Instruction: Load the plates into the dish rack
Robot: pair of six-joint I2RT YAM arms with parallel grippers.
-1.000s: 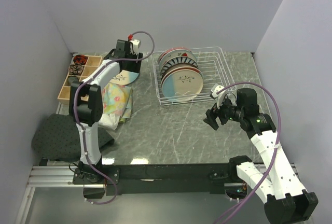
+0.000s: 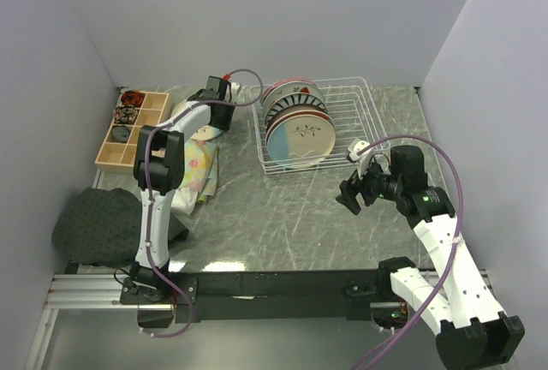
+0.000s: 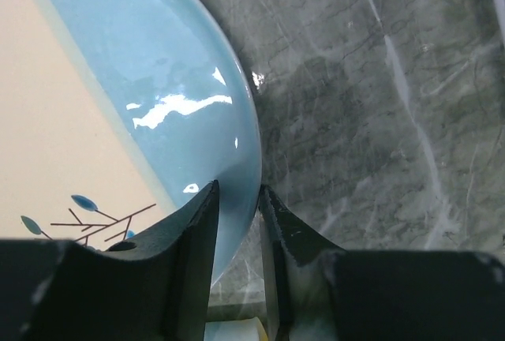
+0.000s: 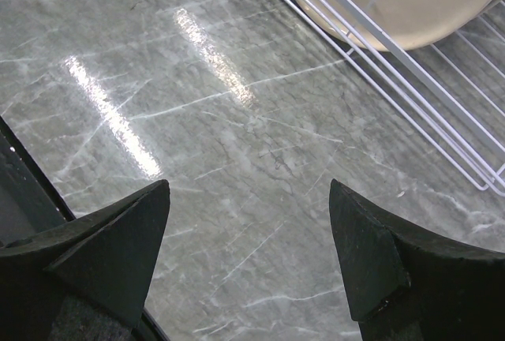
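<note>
A blue and cream plate point(image 3: 158, 65) with a twig pattern fills the left of the left wrist view; part of this plate point(image 2: 208, 133) shows beneath the left arm in the top view. My left gripper straddles its rim, one finger over the plate's face and the other just outside the edge, with a narrow gap between them. In the white wire dish rack point(image 2: 353, 117), several plates point(image 2: 300, 140) stand leaning in a row at the left side. My right gripper point(image 2: 348, 196) hangs open and empty in front of the rack's right part.
Colourful cloths point(image 2: 193, 164) lie below the left gripper. A wooden divided box point(image 2: 155, 104) holds dark rolled items at the back left, and a dark cushion point(image 2: 98, 226) sits at the front left. The central counter point(image 2: 265, 224) is clear, as are the rack's right slots.
The left gripper has shifted slightly right and down over the plate, covering more of it, while its arm has swung right. The right arm and rack look the same.
</note>
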